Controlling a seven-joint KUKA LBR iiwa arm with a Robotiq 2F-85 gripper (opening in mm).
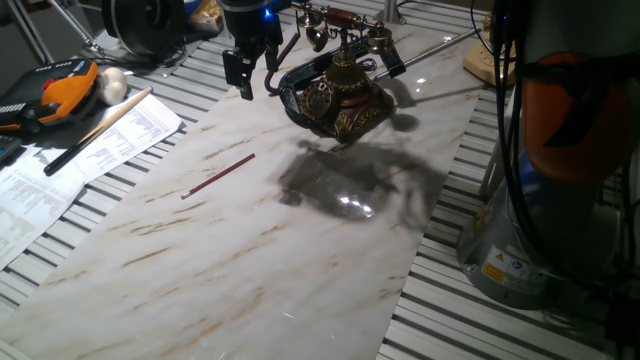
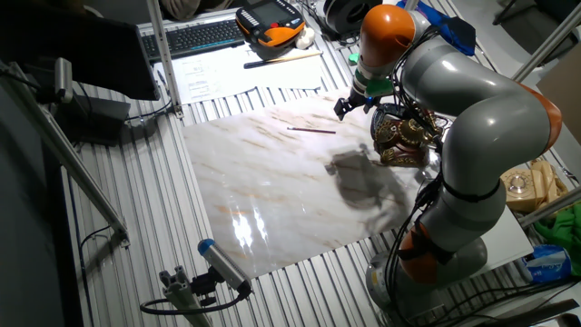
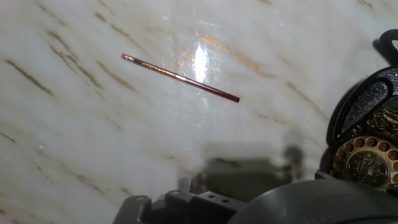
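Note:
A dark red pencil [image 1: 218,176] lies alone on the marble-patterned board, its pink eraser end visible in the wrist view, where the whole pencil [image 3: 180,78] shows. An ornate antique-style rotary telephone [image 1: 345,100] stands on the board's far part; in the wrist view only its dial side [image 3: 367,163] appears at the right edge. My gripper [image 1: 240,78] hangs above the board, beside the telephone and apart from the pencil. From the second exterior view the gripper [image 2: 342,109] is up and to the right of the pencil [image 2: 311,130]. Its fingers are parted.
Papers [image 2: 204,77] with a wooden-handled brush or stick [image 2: 281,59], an orange-black device [image 2: 270,24] and a keyboard [image 2: 192,38] lie beyond the board. My arm's base [image 1: 515,255] stands beside it. Much of the board [image 2: 272,195] is bare.

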